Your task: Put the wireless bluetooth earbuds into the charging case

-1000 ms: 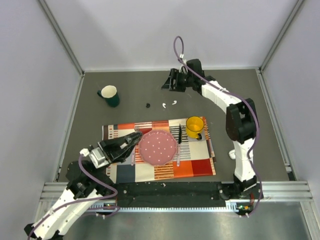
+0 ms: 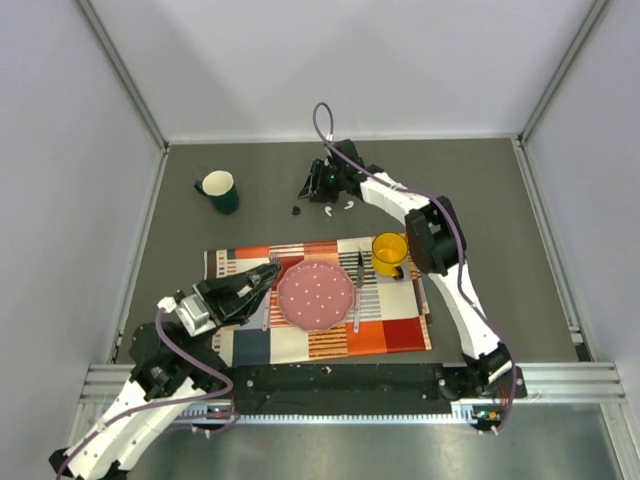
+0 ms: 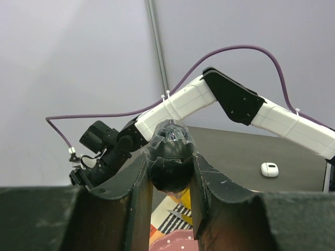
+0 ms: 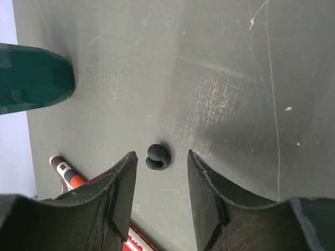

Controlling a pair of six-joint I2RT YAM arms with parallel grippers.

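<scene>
A small black earbud piece (image 4: 158, 157) lies on the grey table, between and just beyond my open right gripper's fingertips (image 4: 160, 158) in the right wrist view. Two small white earbuds (image 2: 329, 211) lie right of it in the top view. A white charging case (image 3: 269, 169) sits on the table in the left wrist view, hidden behind the right arm in the top view. My left gripper is shut at the lower left of the table, with a dark object wrapped in clear film at its fingertips; whether it is held or part of the gripper is unclear.
A dark green mug (image 2: 222, 197) stands at the back left. The striped placemat (image 2: 250, 340) holds a pink plate (image 2: 315, 295), a yellow mug (image 2: 389, 254) and cutlery. The table behind the placemat is mostly clear.
My right gripper has moved left and toward the front, down toward the small black piece. The left arm has not moved.
</scene>
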